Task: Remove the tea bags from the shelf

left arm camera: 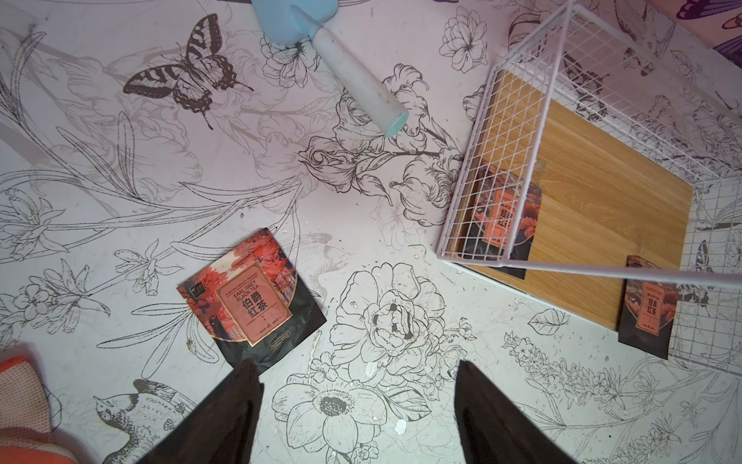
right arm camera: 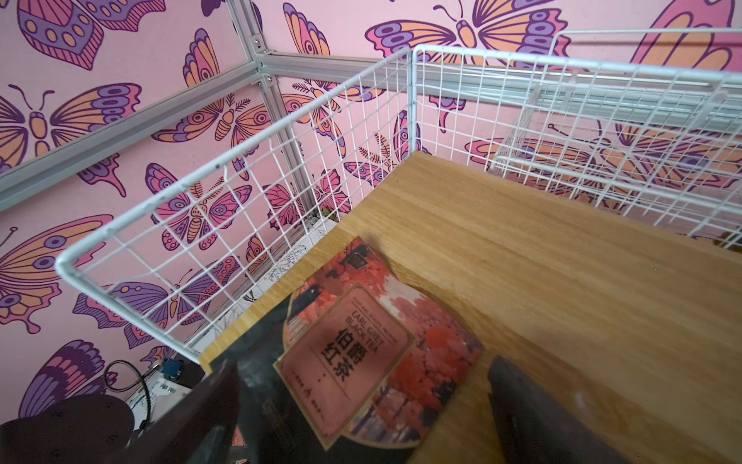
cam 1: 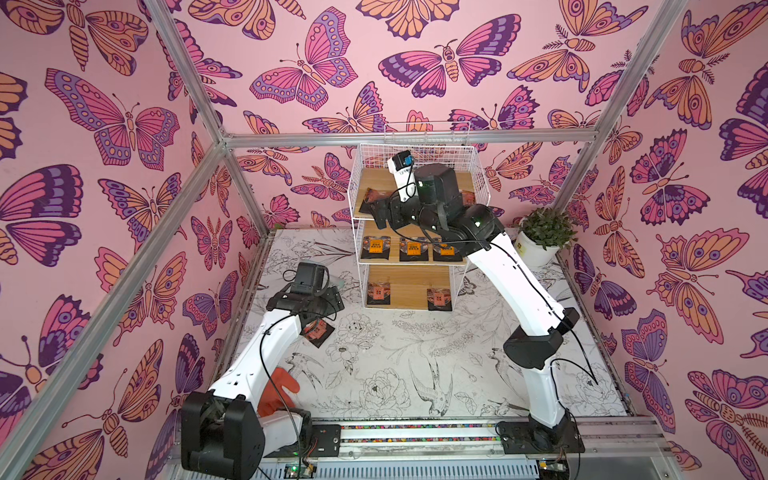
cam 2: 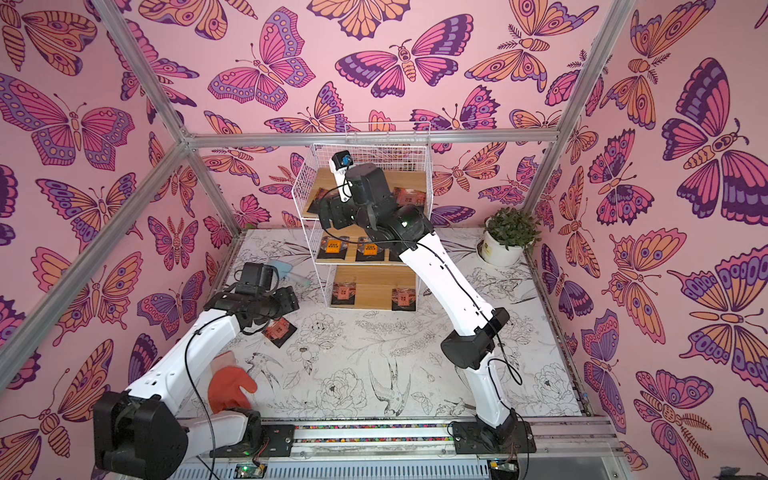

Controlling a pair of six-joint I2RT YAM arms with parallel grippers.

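On the white wire shelf's top board (right arm camera: 556, 255) lies an Earl Grey tea bag (right arm camera: 386, 340), near the left wire wall. My right gripper stands open over it, one finger on each side and the bag not gripped. Another tea bag (cam 2: 409, 197) lies at the right of that board. Several tea bags with orange labels (cam 1: 413, 249) are on the middle board. The bottom board holds two, one left (left arm camera: 504, 216) and one right (left arm camera: 649, 313). A single tea bag (left arm camera: 253, 300) lies on the table. Behind it, apart from it, my left gripper is open and empty.
A red-orange glove (cam 2: 232, 389) lies at the table's front left. Beyond the left gripper rests a light-blue tool (left arm camera: 355, 77). A potted plant (cam 1: 545, 232) stands right of the shelf. The table's middle front is clear.
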